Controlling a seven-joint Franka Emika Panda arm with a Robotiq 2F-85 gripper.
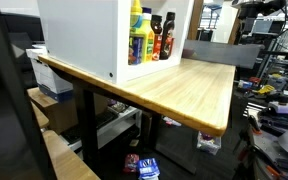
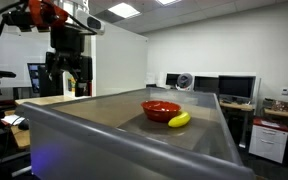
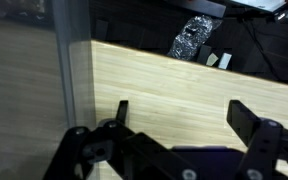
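My gripper stands open in the wrist view, its two black fingers wide apart above a pale wooden tabletop [image 3: 154, 82]. Nothing lies between them. In exterior view 2 the gripper [image 2: 72, 84] hangs at the left, beyond the near edge of a grey surface. On that surface sits a red bowl [image 2: 161, 110]. A yellow object [image 2: 179, 120], banana-like in colour and shape, rests by the bowl's right side. Neither the bowl nor the yellow object shows in the wrist view.
Several bottles, among them a yellow one [image 1: 136, 45], stand in a white shelf unit [image 1: 89, 35] on the wooden table [image 1: 184, 90]. A grey panel [image 3: 77, 80] runs along the left of the wrist view. The tabletop beneath the gripper is clear.
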